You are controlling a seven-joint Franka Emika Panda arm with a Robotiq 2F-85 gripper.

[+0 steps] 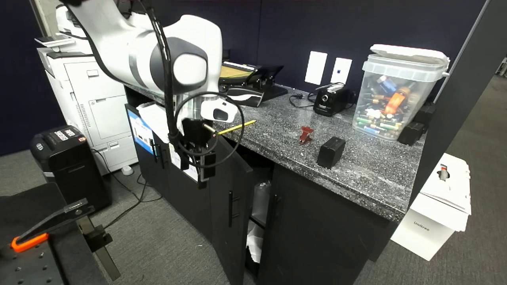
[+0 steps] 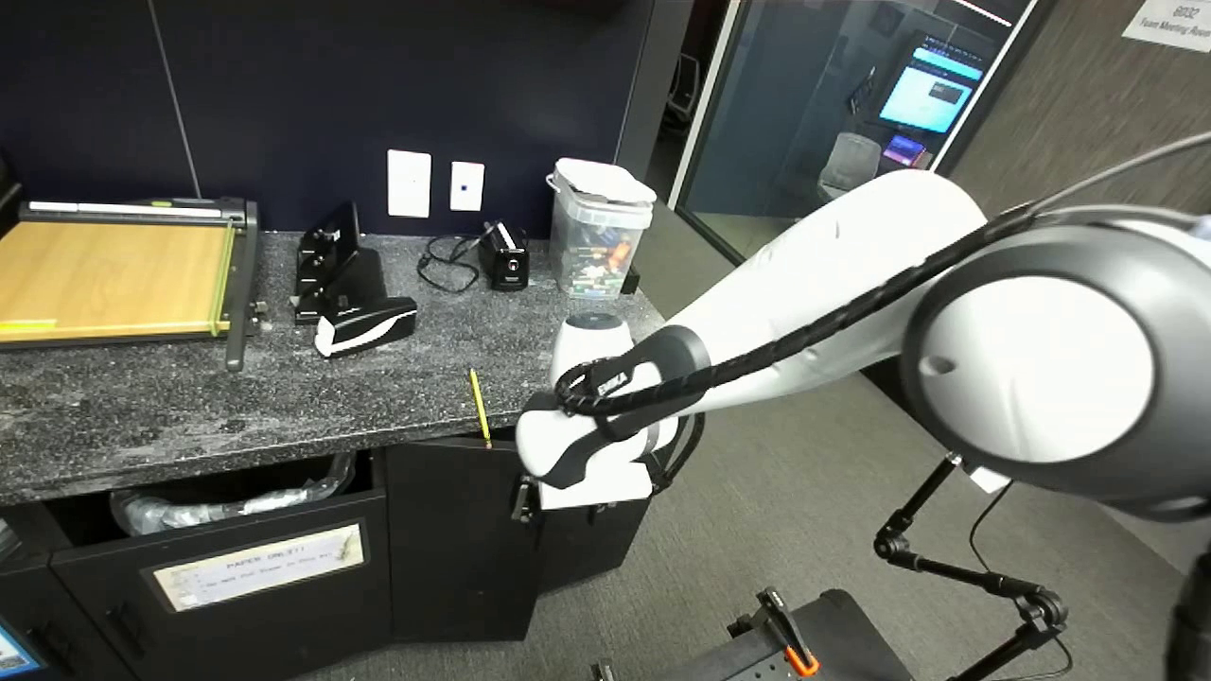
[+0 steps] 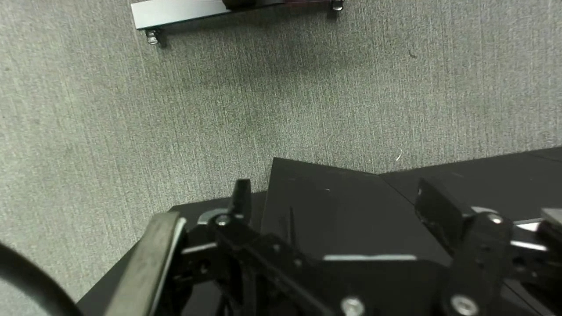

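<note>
My gripper (image 1: 193,175) hangs pointing down in front of the cabinet, below the counter edge. In the wrist view its fingers (image 3: 242,199) stand wide apart, so the gripper is open with nothing held. Beneath and between them shows the black cabinet door (image 3: 329,202), standing ajar. That same door (image 1: 225,218) is swung outward in exterior view 1, with a thin vertical handle (image 1: 231,209) on its face. A yellow pencil (image 2: 479,403) lies on the counter (image 2: 341,409), one end at the front edge. In exterior view 2 the arm hides most of the gripper.
On the counter stand a clear tub of batteries (image 1: 394,99), a black block (image 1: 331,152), a red clip (image 1: 305,135), a stapler (image 2: 369,327) and a paper cutter (image 2: 114,272). A dark bench with an orange-handled clamp (image 1: 29,242) is opposite. Carpet lies between.
</note>
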